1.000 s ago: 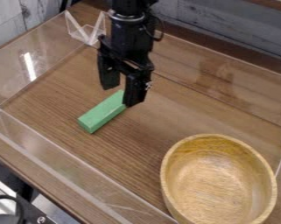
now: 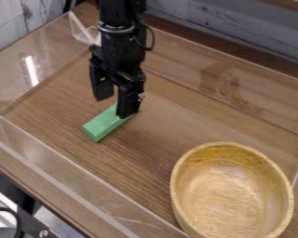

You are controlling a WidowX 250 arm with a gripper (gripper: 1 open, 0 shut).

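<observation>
A black robot arm reaches down from the top of the camera view, its gripper (image 2: 115,93) open above the far end of a green block (image 2: 104,127). The block lies on the wooden table (image 2: 163,112) and is partly hidden by the gripper; whether the two touch I cannot tell.
A large cream oval bowl (image 2: 232,200) sits at the front right. The table's middle and back right are clear, with a low wall along the back. Cables show at the lower left corner and a pale object at the left edge.
My gripper has moved left over the green block, and the arm with it. The block looks unmoved.
</observation>
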